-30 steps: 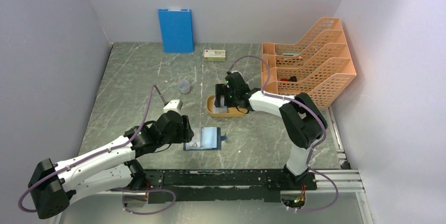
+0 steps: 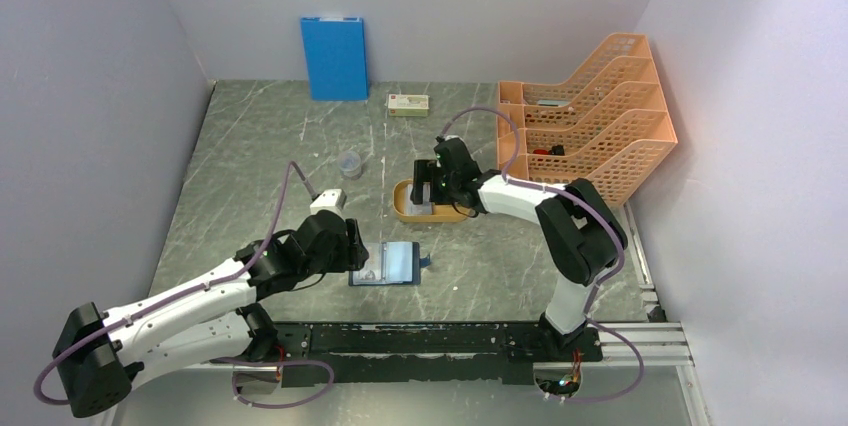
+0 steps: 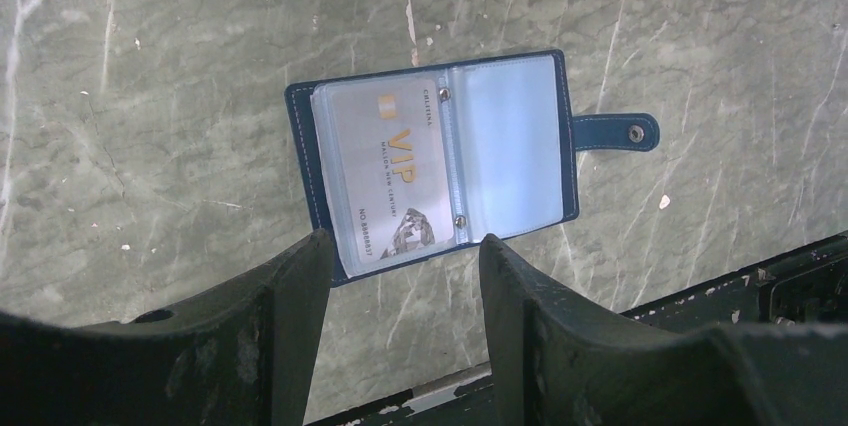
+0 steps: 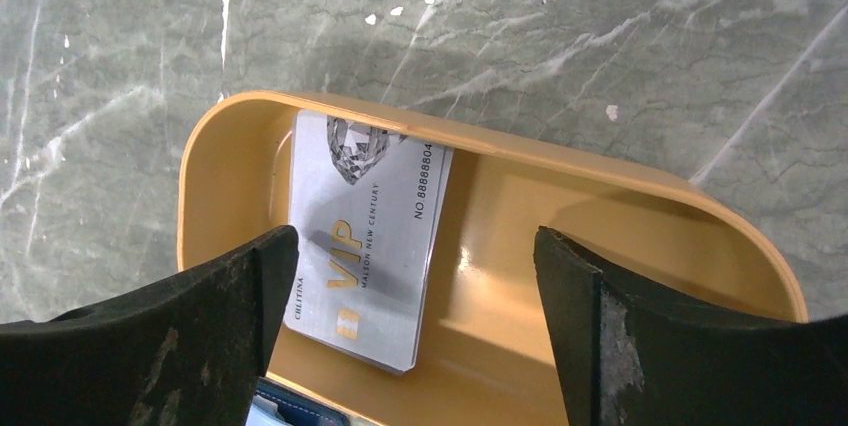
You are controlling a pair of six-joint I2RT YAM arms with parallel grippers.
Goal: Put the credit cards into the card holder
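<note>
The blue card holder (image 3: 430,166) lies spread flat on the table, its strap (image 3: 615,132) pointing right. A VIP card (image 3: 392,171) shows in its left sleeve; the right sleeve (image 3: 510,146) looks pale and empty. Above the holder's near edge in the left wrist view, my left gripper is open, nothing between its fingers. A silver VIP card (image 4: 370,241) lies in the left end of the tan tray (image 4: 500,276), against its far wall. Over that tray my right gripper stands open, with the card below the gap and nothing gripped.
A clear cup (image 2: 349,164) stands left of the tray, and a small box (image 2: 408,105) lies farther back. An orange file rack (image 2: 600,116) fills the back right. Behind stands a blue panel (image 2: 335,58). The left of the table is bare.
My right gripper has shifted slightly to the right over the tray. The left arm, the holder and the tray look unmoved.
</note>
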